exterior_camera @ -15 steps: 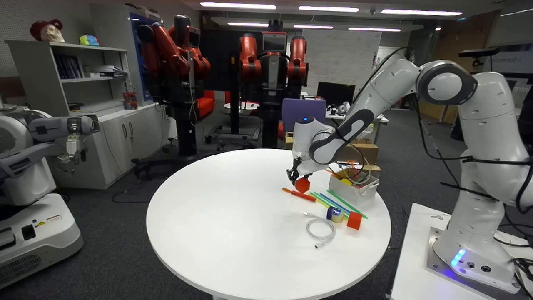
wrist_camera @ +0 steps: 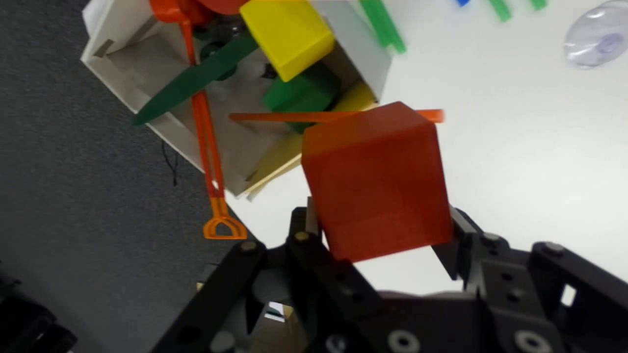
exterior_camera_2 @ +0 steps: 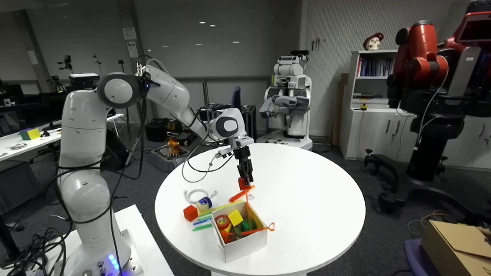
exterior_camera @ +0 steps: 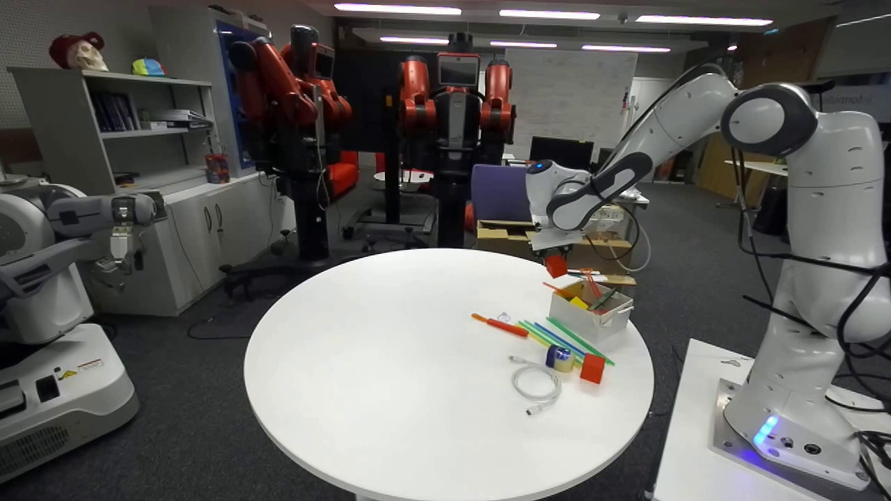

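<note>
A red cube (wrist_camera: 379,182) sits between the two fingers of my gripper, which is shut on its sides in the wrist view. In exterior view 1 the held cube (exterior_camera: 556,266) is up in the air near the back of the white box (exterior_camera: 591,321). That box, seen past the cube in the wrist view, holds a yellow block (wrist_camera: 288,38), green pieces and orange sticks. One thin orange stick (wrist_camera: 432,115) pokes out over the rim, partly behind the cube. A second red cube (exterior_camera: 592,368) rests on the table.
Green and blue sticks (exterior_camera: 561,337), a tape roll (exterior_camera: 560,358), a coiled white cable (exterior_camera: 536,383) and an orange-red tool (exterior_camera: 501,325) lie near the box. An orange handle (wrist_camera: 224,228) sticks out past the box's other side. The table's (exterior_camera: 376,359) left half is clear.
Compared with a second ago, my gripper has risen and shifted right in exterior view 1, carrying the red cube from near the orange-red tool to beside the box. The objects on the table look unmoved.
</note>
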